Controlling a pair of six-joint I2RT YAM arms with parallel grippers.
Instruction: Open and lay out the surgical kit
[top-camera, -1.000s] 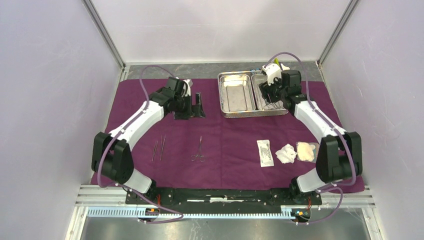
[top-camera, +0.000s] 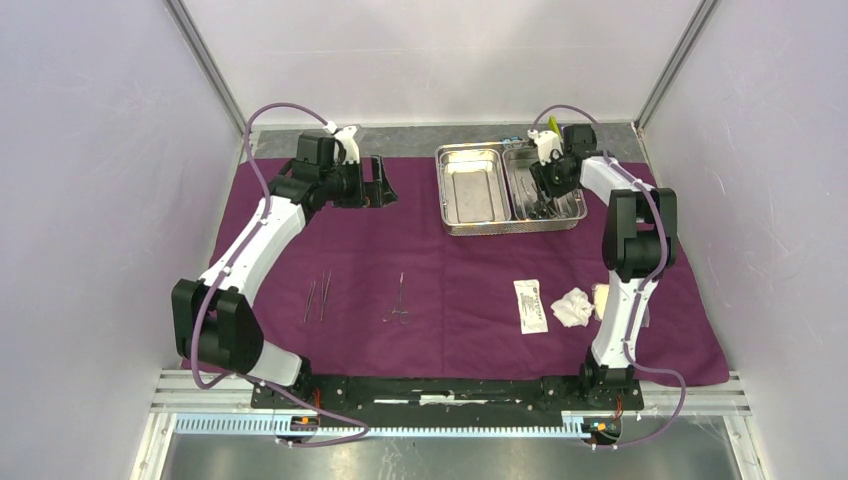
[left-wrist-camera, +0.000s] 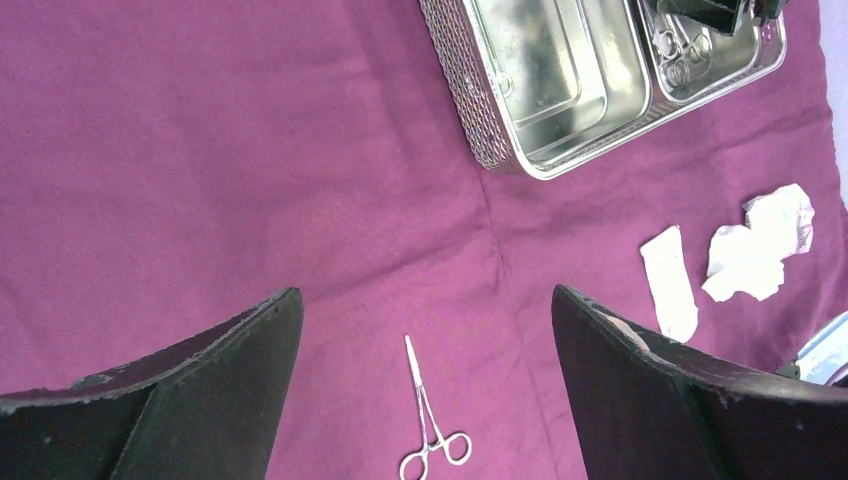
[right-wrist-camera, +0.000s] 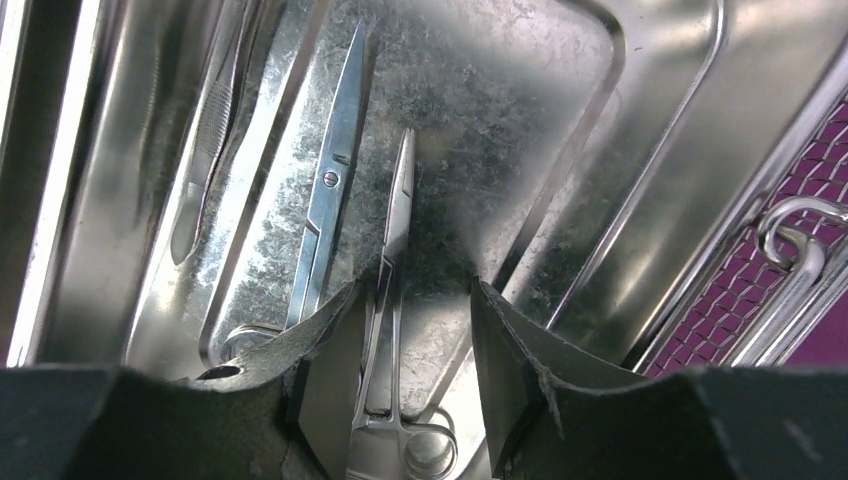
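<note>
In the right wrist view, my right gripper is part open inside the tray's right compartment. Between its fingers lies a slim locking clamp (right-wrist-camera: 397, 235), closer to the left finger; I cannot tell whether they touch. Scissors (right-wrist-camera: 331, 178) lie just left of it, their handles partly covered by that finger. Tweezers (right-wrist-camera: 207, 150) rest along the compartment's left side. My left gripper stands open and empty over the cloth, left of the steel tray (top-camera: 474, 229). A clamp (top-camera: 401, 300) and two tweezers (top-camera: 325, 296) lie on the cloth in front.
A white packet (top-camera: 531, 306), crumpled gauze (top-camera: 573, 308) and a pale pad (top-camera: 600, 300), partly behind the right arm, lie at front right. The tray's left compartment (top-camera: 474, 190) is empty. Purple cloth (top-camera: 470, 270) with the white packet and gauze on it stretches between the tray and the front edge.
My right gripper has descended into the right compartment, its arm swinging inward over the pale pad. The left gripper moved back and left.
</note>
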